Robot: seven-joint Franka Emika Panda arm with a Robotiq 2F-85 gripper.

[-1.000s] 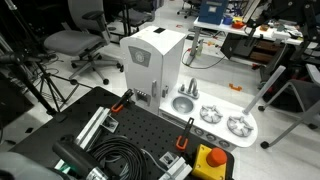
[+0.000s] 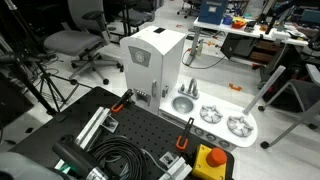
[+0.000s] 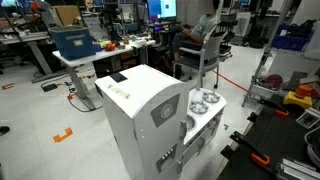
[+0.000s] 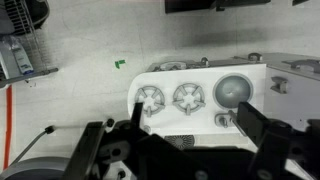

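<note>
A white toy kitchen stands on the floor; its tall cabinet (image 2: 152, 65) is at the left of the low counter in exterior view 1. The counter carries a round grey sink (image 4: 233, 90) and two stove burners, one (image 4: 150, 98) left of the other (image 4: 187, 96) in the wrist view. A grey faucet (image 4: 225, 120) sits below the sink there. My gripper looks down over the counter with its dark fingers wide apart, and nothing shows between them. In exterior view 2 the cabinet (image 3: 155, 115) hides part of the counter.
A dark perforated table (image 2: 150, 135) borders the counter, with coiled black cable (image 2: 118, 155) and a yellow box with a red-orange button (image 2: 217, 156) on it. Orange-handled clamps (image 2: 183, 142) sit along its edge. A grey chair (image 2: 78, 40) stands behind. Light floor (image 3: 65, 135) lies open beside the cabinet.
A dark shape at the upper right of exterior view 1, possibly part of my arm, has shifted. The toy kitchen and the items on the table look unmoved.
</note>
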